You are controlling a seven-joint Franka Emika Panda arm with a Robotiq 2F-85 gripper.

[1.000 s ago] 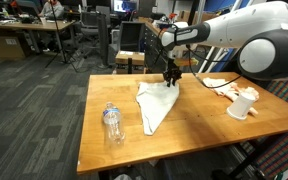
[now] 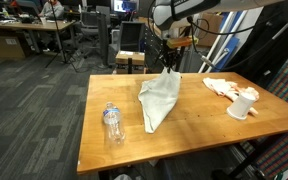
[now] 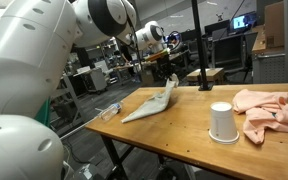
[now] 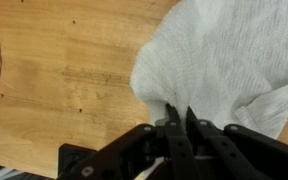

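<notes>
A white cloth point(image 2: 158, 102) lies partly on the wooden table, one end lifted into a peak. My gripper point(image 2: 170, 68) is shut on that raised end. In the wrist view the cloth point(image 4: 219, 60) spreads out from beneath the dark fingers point(image 4: 173, 118), and the bunched part goes in between them. Exterior view 2 shows the cloth point(image 3: 152, 106) sloping up to the gripper point(image 3: 171, 78) while its lower part rests on the wood.
A clear bottle point(image 2: 113, 122) lies or stands near the table's left edge. To the right are a white cup-like container point(image 2: 243, 103) and a pinkish cloth point(image 3: 267, 112). Bare table point(image 2: 199, 125) lies in front of the white cloth.
The gripper has risen, drawing the held end of the white cloth higher. The cloth's near end, the bottle and the white container look unmoved.
</notes>
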